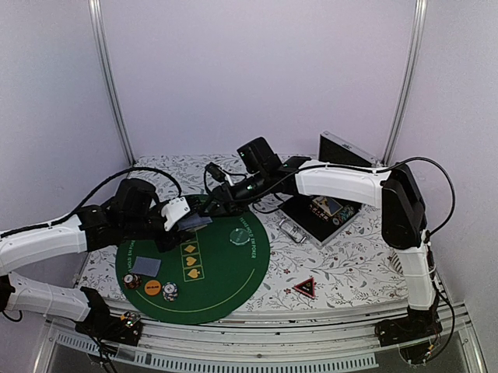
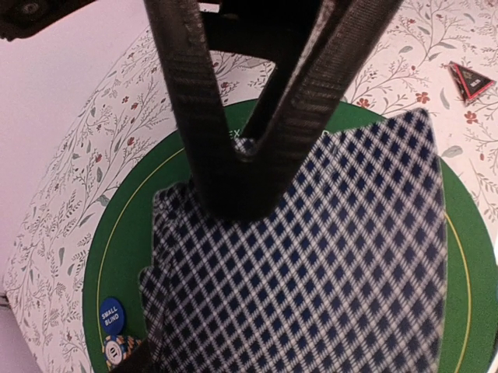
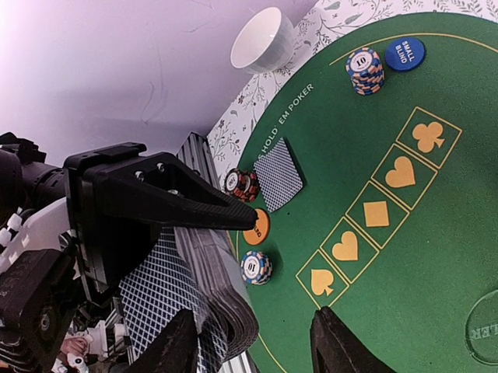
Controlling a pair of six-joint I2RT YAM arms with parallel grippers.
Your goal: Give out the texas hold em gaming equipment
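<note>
Over the green poker mat (image 1: 226, 287), my left gripper (image 1: 184, 224) is shut on a thick deck of blue-checked cards (image 2: 342, 256). In the left wrist view a dark finger (image 2: 241, 198) presses on the checked face, and some cards at the left edge are out of line. My right gripper is open close beside the deck; one of its fingers overlaps the deck's edge in the right wrist view, and contact cannot be told. Two-card-sized blue-backed cards (image 3: 278, 176) lie on the mat near an orange blind button (image 3: 257, 226).
Chip stacks (image 3: 365, 71) and a blue small blind button (image 3: 405, 54) rest on the mat, as does a clear disc (image 1: 240, 236). An open case (image 1: 323, 217) stands right of it. A red-black triangle (image 1: 305, 287) lies on the floral cloth; a white cup (image 3: 263, 40) is beyond the mat.
</note>
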